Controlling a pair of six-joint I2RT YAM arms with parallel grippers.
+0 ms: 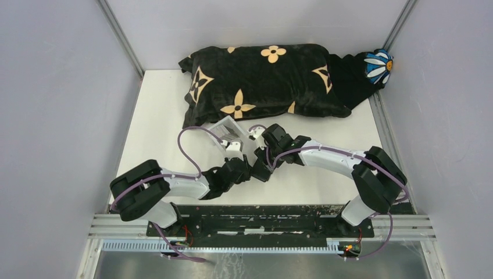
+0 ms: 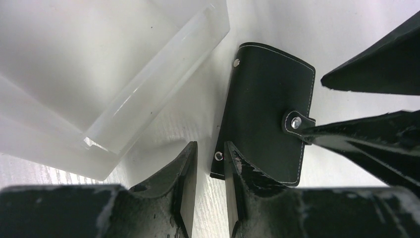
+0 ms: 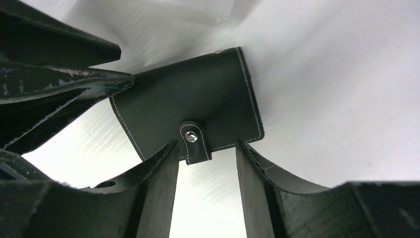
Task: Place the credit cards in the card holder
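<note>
A black card holder [image 2: 270,111], with a snap strap [image 3: 191,138] closed over its edge, lies on the white table. In the left wrist view, my left gripper stands at the holder's lower left corner, its fingers parted by a narrow gap; the right-hand finger [image 2: 237,173] overlaps that corner. My right gripper is open around the strap's end in the right wrist view. Whether either gripper touches the holder, I cannot tell. Both grippers are close together in the top view and partly cover the holder [image 1: 261,170]. Loose cards are not clearly visible.
A translucent white tray [image 2: 153,84] sits just left of the holder, with flat greyish items inside in the top view. A dark patterned cushion [image 1: 261,81] lies along the back. Free table lies to the left and to the right.
</note>
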